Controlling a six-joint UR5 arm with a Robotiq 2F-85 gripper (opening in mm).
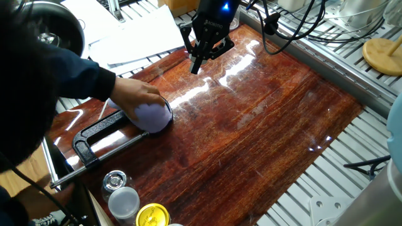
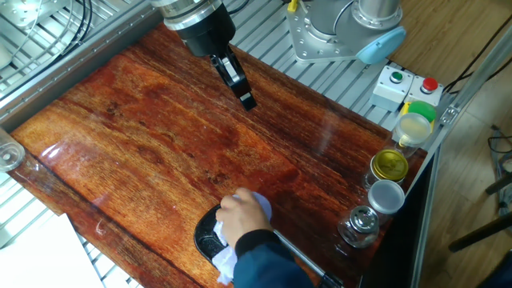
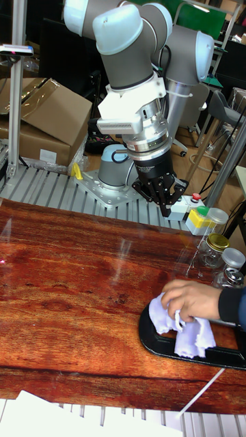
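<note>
My gripper hangs over the back part of the wooden board, its fingertips together and nothing visible between them. In the second exterior view the gripper is well apart from everything on the board. A person's hand presses a lilac cloth onto the end of a black C-shaped clamp lying at the board's edge. From the third exterior view, the cloth drapes across the clamp frame, and the hand covers part of both.
Several lidded jars stand along one edge, among them a yellow-lidded jar and a white-lidded jar. White paper lies beyond the board. The middle of the wooden board is clear. Control buttons sit beside the robot base.
</note>
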